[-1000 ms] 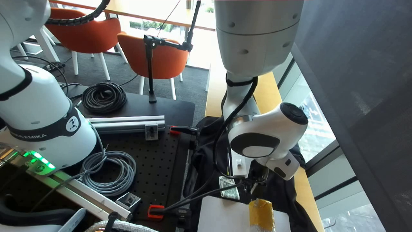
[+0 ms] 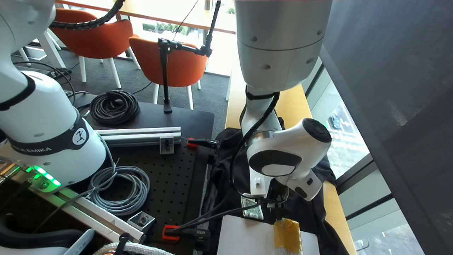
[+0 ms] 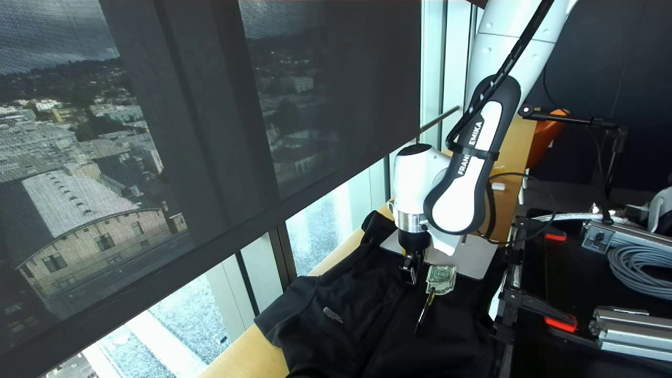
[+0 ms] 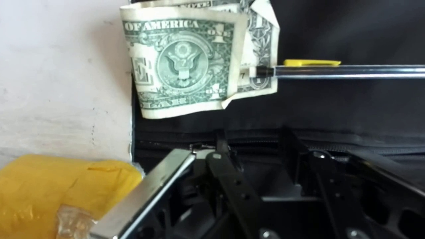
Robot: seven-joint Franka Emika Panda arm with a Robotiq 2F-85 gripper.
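A folded dollar bill (image 4: 182,63) lies on the black jacket (image 3: 359,308), against the edge of a white board (image 4: 59,87). A clear pen with a yellow clip (image 4: 350,72) has its end on the bill and stretches over the cloth; exterior view 2 shows the pen (image 3: 425,313) too. My gripper points down over the jacket, beside the bill and apart from it. Its fingers are parted, and only dark cloth and a zipper show between them. In exterior view 2 the gripper (image 3: 410,272) stands just left of the bill (image 3: 441,278).
A yellow wrapped item (image 2: 287,235) rests on the white board, close to my gripper's side in the wrist view. Red-tipped clamps (image 2: 171,233) line the dark perforated table edge. Cables hang by the arm. A window blind (image 3: 346,113) stands beside the workspace.
In exterior view 1, my arm and gripper have shifted left and slightly down, nearer the bill and the yellow item. The bill and the yellow item have stayed in place.
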